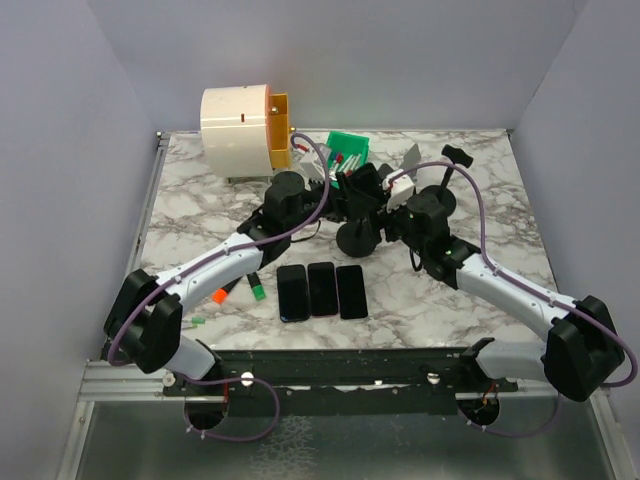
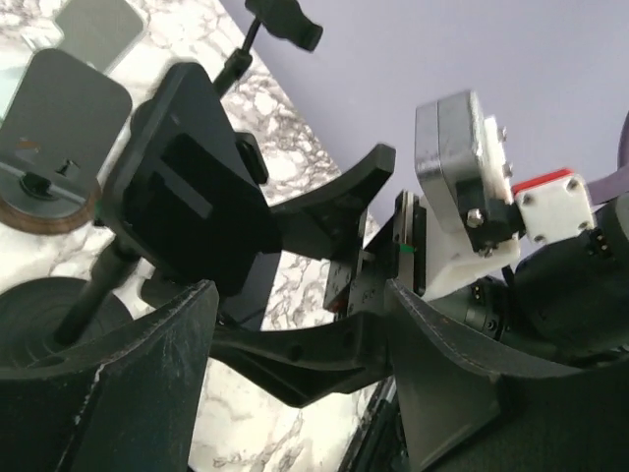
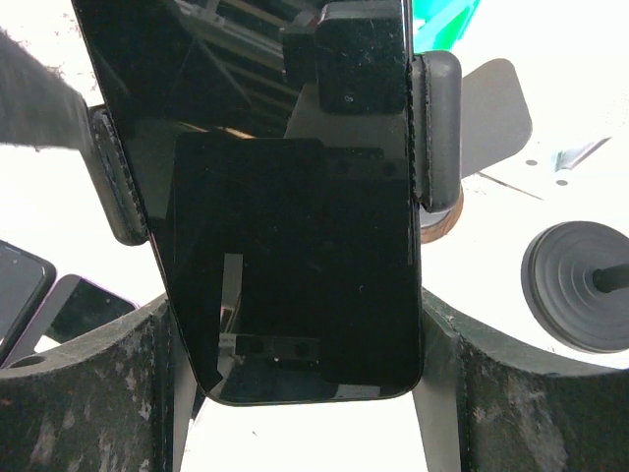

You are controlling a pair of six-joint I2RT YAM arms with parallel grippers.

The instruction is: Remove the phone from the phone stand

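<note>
The black phone [image 1: 360, 188] sits on the black stand [image 1: 357, 238] in the middle of the table. In the right wrist view my right gripper is shut on the phone [image 3: 285, 256], which fills the space between its fingers. My left gripper [image 1: 338, 200] is at the phone's left, close to it; in the left wrist view it is open [image 2: 295, 383], with the phone [image 2: 187, 197] and the right gripper's fingers just beyond its own. Whether the left fingers touch the phone I cannot tell.
Several phones [image 1: 322, 290] lie flat in front, with markers [image 1: 255, 285] to their left. Behind are a green tray [image 1: 348, 142], more stands [image 1: 438, 200] and a white drum-shaped object [image 1: 233, 130]. The table's front right is fairly clear.
</note>
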